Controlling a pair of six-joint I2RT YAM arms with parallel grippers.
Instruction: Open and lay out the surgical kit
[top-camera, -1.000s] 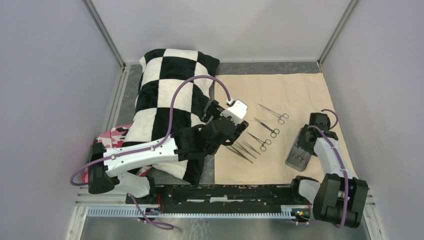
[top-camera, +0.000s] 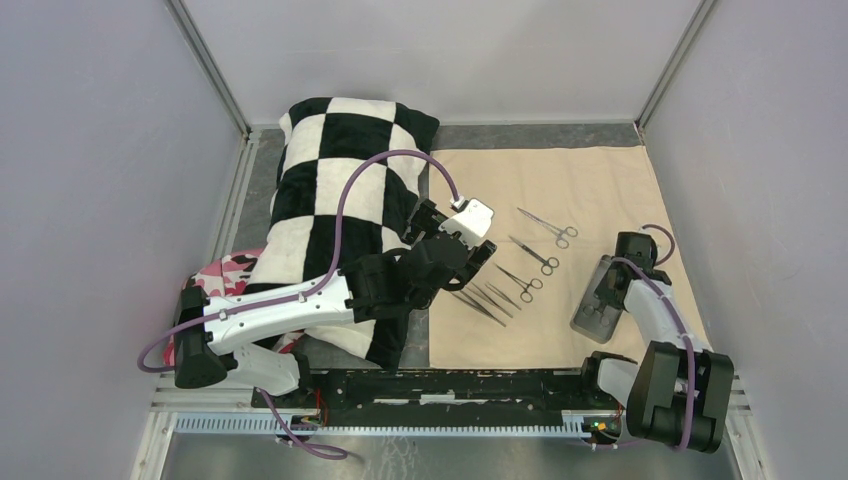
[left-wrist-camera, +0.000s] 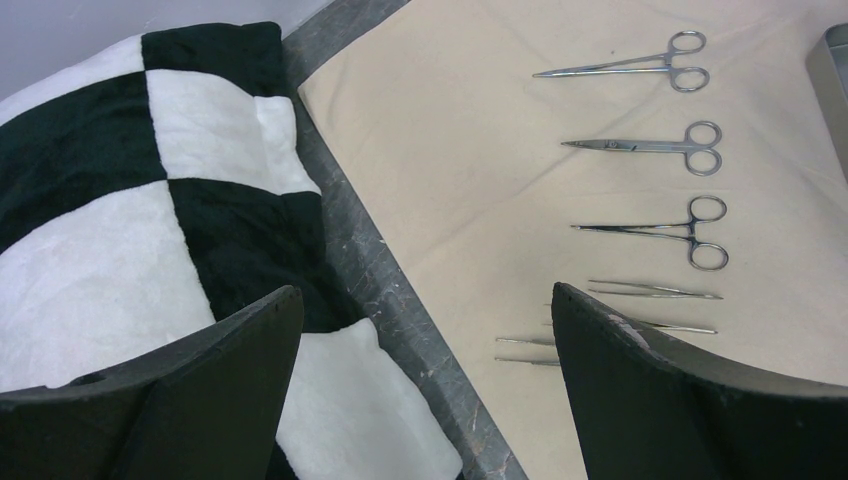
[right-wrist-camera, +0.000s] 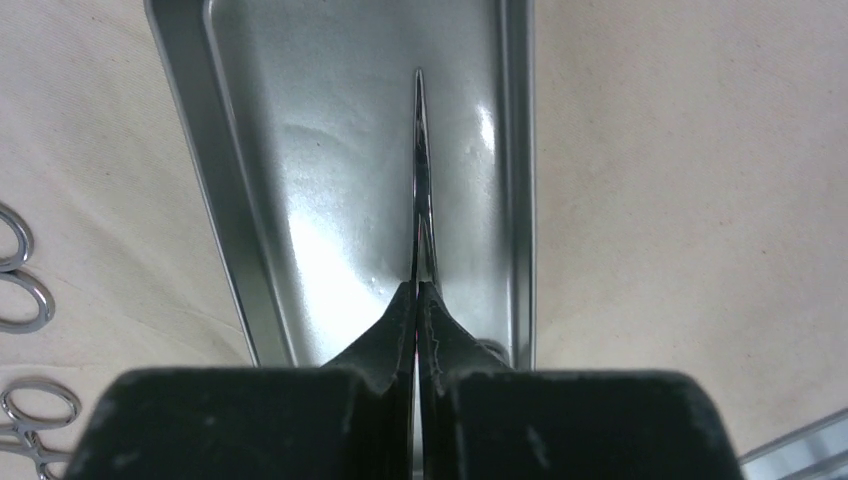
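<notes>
A steel tray lies on the beige cloth, holding a slim scissor-like instrument. My right gripper is shut over that instrument's lower part, its tips at or just above it; whether they touch is unclear. On the cloth lie scissor-type instruments, a clamp and several tweezers, spread in a row. My left gripper stands open above the cloth's left edge, nothing between its fingers.
A checkered cushion or folded fleece fills the left of the workspace, with pink patterned fabric beside it. The back part of the cloth is clear. Walls bound the sides and back.
My right arm has shifted slightly about the tray over the last second. The left arm is practically still.
</notes>
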